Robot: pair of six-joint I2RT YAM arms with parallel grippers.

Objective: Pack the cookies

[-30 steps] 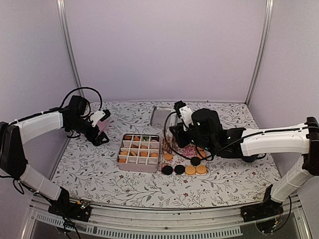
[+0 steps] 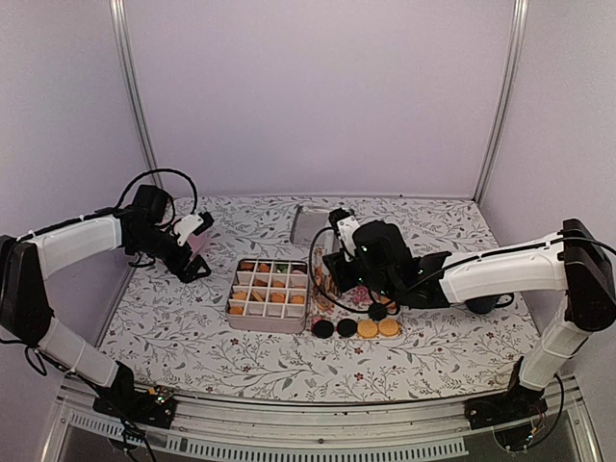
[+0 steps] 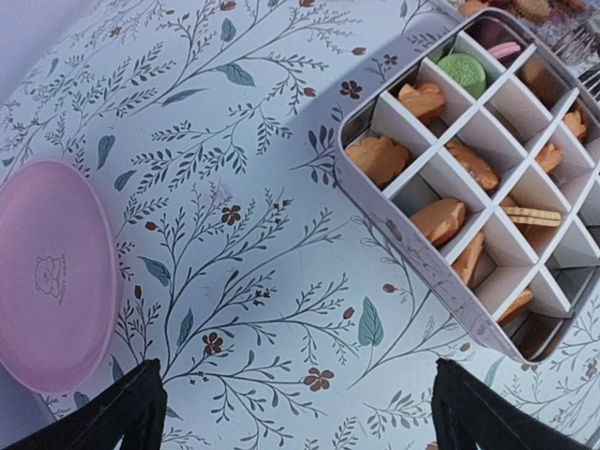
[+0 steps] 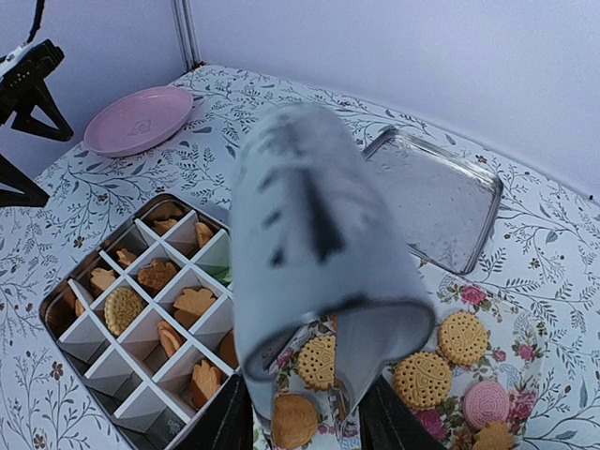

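A divided box (image 2: 268,320) holds cookies in many compartments: tan, pink and green ones in the left wrist view (image 3: 462,73). Loose cookies (image 4: 463,337) lie on a floral mat to its right, with black and tan rounds (image 2: 368,328) at the front. My right gripper holds metal tongs over the mat beside the box, above tan cookies (image 4: 294,421). My left gripper (image 2: 192,261) hangs open over the left of the table, with nothing between its fingers.
A pink plate (image 3: 52,272) lies at the far left. An empty metal tray (image 4: 436,206) stands behind the mat. A dark object (image 2: 488,304) is at the right. The front of the table is clear.
My right gripper and arm have moved left and somewhat down, toward the box's right side. The left arm is unchanged.
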